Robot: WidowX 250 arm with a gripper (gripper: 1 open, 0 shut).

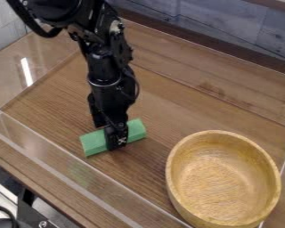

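Observation:
The black robot arm reaches down from the top left of the camera view, and its open gripper (109, 132) is low over a green block (129, 131). The block lies on the wooden table (210, 80). The fingertips reach down at the block, overlapping it; whether they touch it cannot be told.
A large tan bowl (223, 187) stands at the lower right, near the table's front. The back of the table is clear. A dark space lies past the table edge at the bottom left.

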